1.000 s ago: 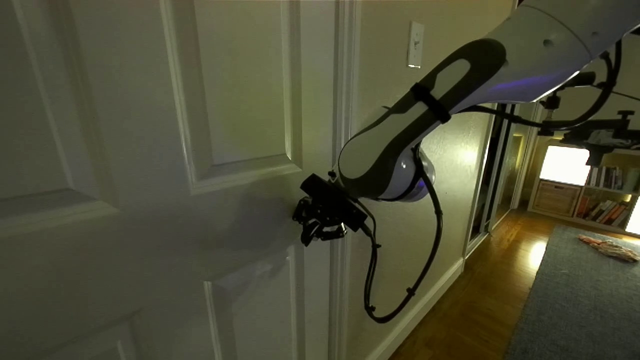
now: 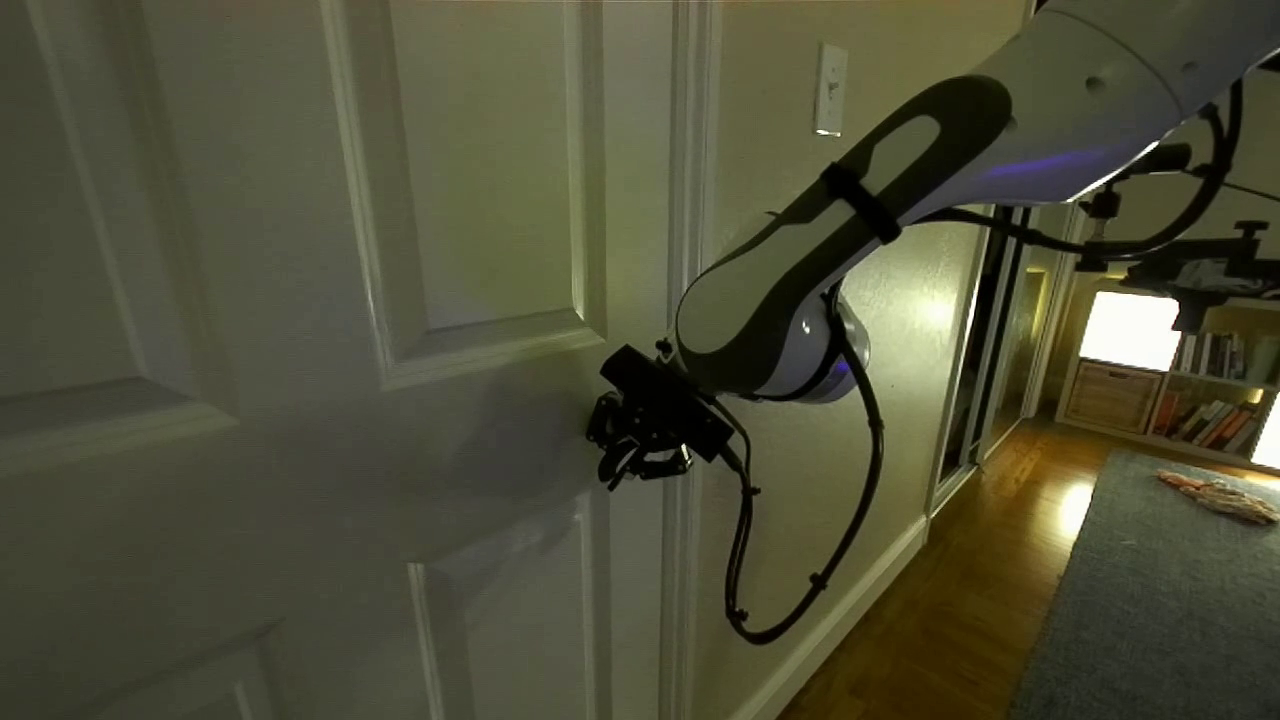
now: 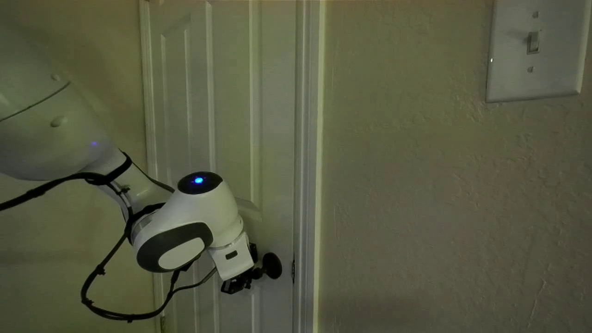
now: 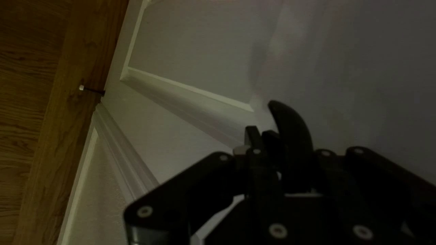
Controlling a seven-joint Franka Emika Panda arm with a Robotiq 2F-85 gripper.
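A white panelled door [image 2: 504,468] fills the left of exterior view 1 and stands in or very near its frame. Its black handle shows in exterior view 2 as a round base plate [image 3: 272,266] by the door's edge. Against this handle sits my gripper [image 3: 255,273], tilted downward. In the wrist view, a dark curved lever [image 4: 292,132] rises between the fingers, and the gripper is shut on it. Black on black, the exact contact is hard to make out. In exterior view 1 the gripper [image 2: 614,444] hides most of the handle.
The door frame [image 2: 690,540] and plain wall [image 3: 433,211] lie beside the handle. A light switch [image 3: 533,47] is higher on the wall. My cable [image 2: 870,468] hangs in a loop below the wrist. Wooden floor [image 4: 32,122] shows beneath the door.
Almost nothing differs. The hanging cable loop has risen very slightly; the gripper stays at the handle, with at most a tiny shift of arm and door.
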